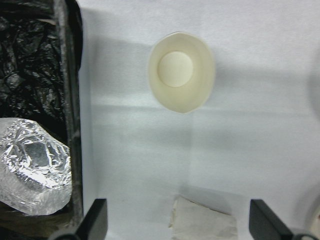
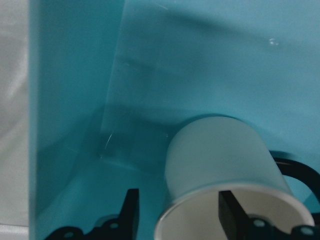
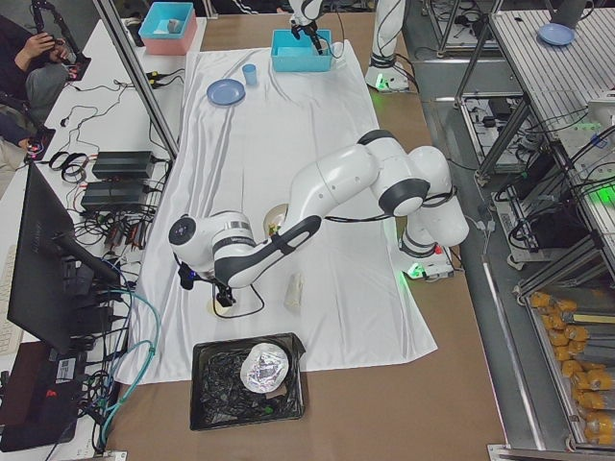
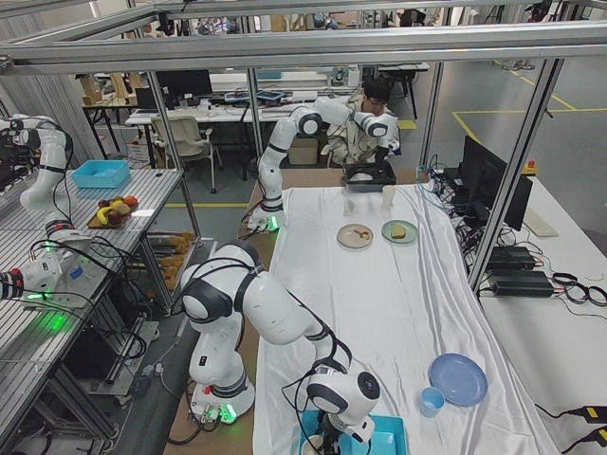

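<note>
My left gripper is open above the white cloth, beside the black tray (image 1: 75,125), which holds a foil-covered item (image 1: 35,167). A cream cup (image 1: 182,82) and a pale flat piece (image 1: 202,220) lie below it, nothing between its fingers. My right gripper stands open inside the teal bin (image 2: 70,60) at a white cup (image 2: 220,150) standing upright, one finger at the cup's mouth.
A blue plate (image 4: 458,379) and blue cup (image 4: 432,402) sit beside the teal bin. A beige plate (image 4: 355,236) and green plate (image 4: 399,230) sit toward the left arm's end. The cloth's middle is clear.
</note>
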